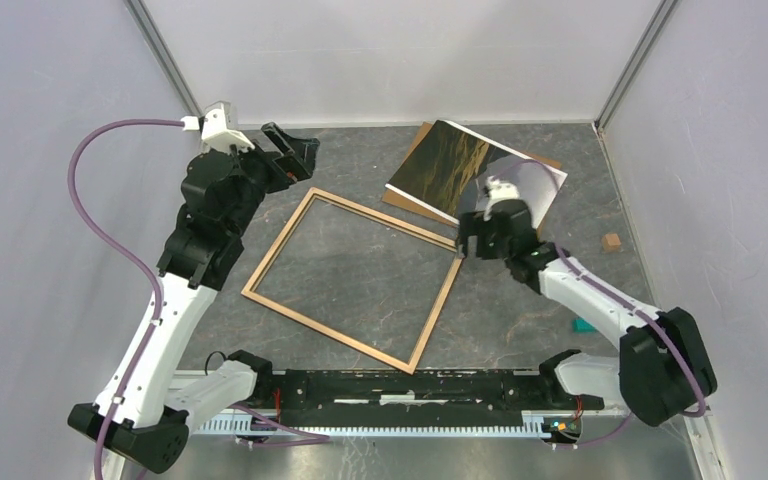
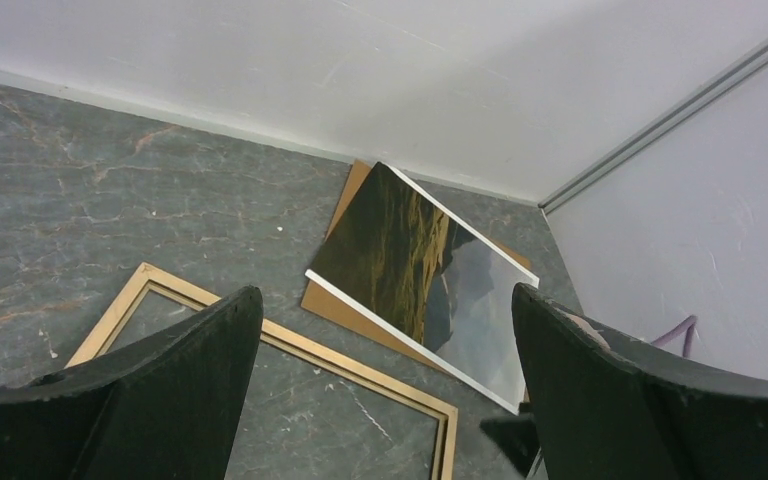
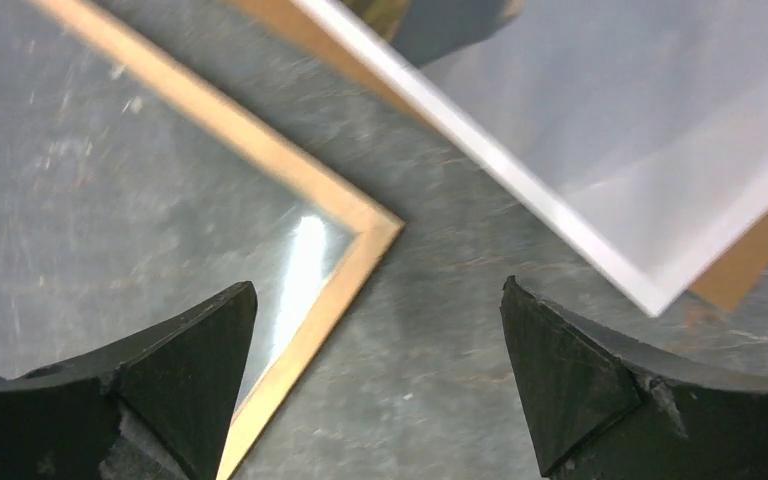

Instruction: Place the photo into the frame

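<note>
The wooden frame (image 1: 331, 323) lies flat and tilted in the middle of the table, with the grey tabletop showing through it. Behind it to the right is the photo (image 1: 444, 165), a dark landscape with a white border, resting on a brown backing board (image 1: 417, 206). My left gripper (image 1: 295, 152) is raised over the back left, open and empty; its wrist view takes in the photo (image 2: 400, 270) and part of the frame (image 2: 360, 373). Near the frame's right corner, my right gripper (image 1: 468, 234) hovers blurred and open. Its fingers (image 3: 600, 390) have nothing between them.
A small wooden cube (image 1: 611, 242) sits at the right side. Part of a teal object (image 1: 583, 325) shows beside the right arm, the remainder hidden. White walls close in the table at the back and sides.
</note>
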